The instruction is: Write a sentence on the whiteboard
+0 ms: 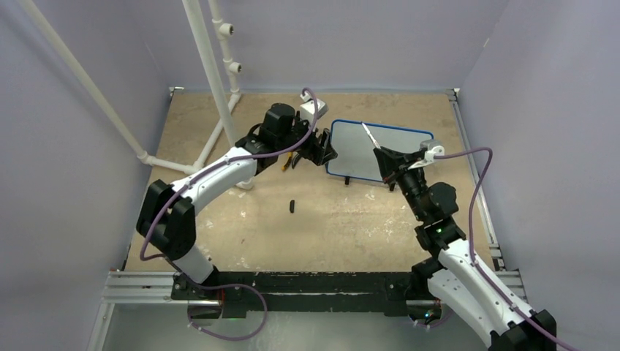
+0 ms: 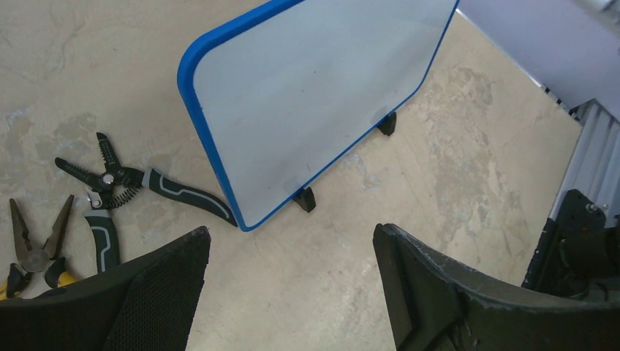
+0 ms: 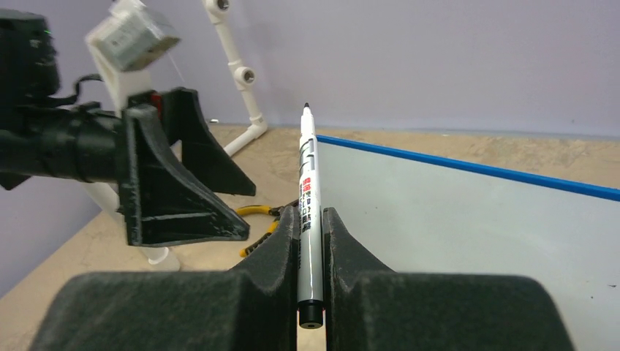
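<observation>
The blue-rimmed whiteboard [image 1: 365, 150] [image 2: 307, 95] [image 3: 468, 212] stands on small black feet toward the back of the table. My right gripper [image 1: 387, 164] is shut on a white marker [image 3: 309, 205], its bare dark tip pointing up and toward the board; I cannot tell that it touches the surface. My left gripper [image 1: 327, 144] hangs open by the board's left end, with nothing between its fingers.
Two pairs of pliers [image 2: 183, 191] lie left of the board. A small black piece [image 1: 292, 206] lies mid-table, likely loose. White pipes [image 1: 210, 139] stand at the back left. The front middle of the table is mostly clear.
</observation>
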